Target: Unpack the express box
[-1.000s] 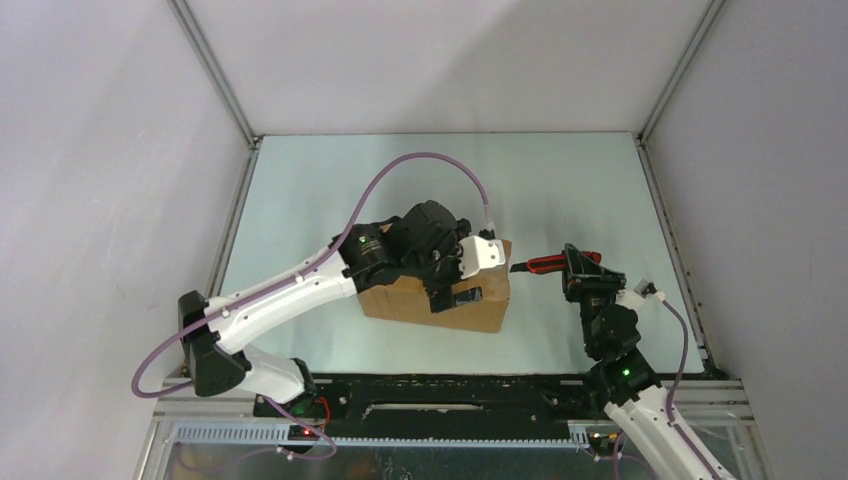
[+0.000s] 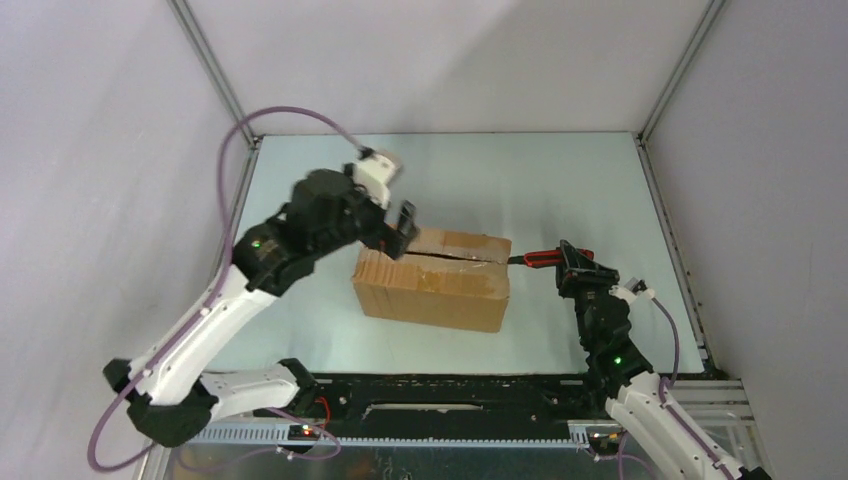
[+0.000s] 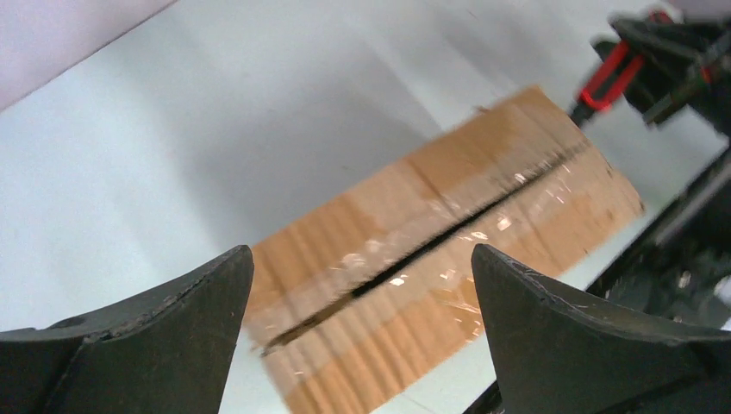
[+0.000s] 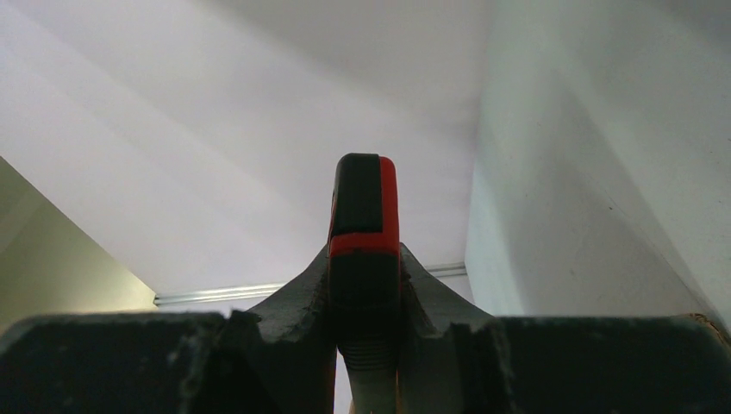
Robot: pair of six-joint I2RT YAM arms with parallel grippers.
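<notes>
A brown cardboard box (image 2: 432, 296) lies in the middle of the table, with a dark slit running lengthwise between its taped top flaps. In the left wrist view the box (image 3: 483, 164) shows the slit from end to end. My right gripper (image 2: 570, 262) is shut on a red and black knife (image 2: 543, 259), whose dark tip is at the right end of the slit. How deep the tip sits cannot be told. The knife (image 4: 365, 207) stands between the fingers in the right wrist view. Above the box's left end, my left gripper (image 2: 401, 232) is open; nothing is between its fingers.
The white table (image 2: 480, 180) is bare behind the box and at its sides. Pale walls enclose it at the back, left and right. A black strip (image 2: 420, 400) runs along the front edge.
The left arm has swung left and upward, away from the box's right part, uncovering the top. The right gripper and knife have shifted slightly left, bringing the tip to the box.
</notes>
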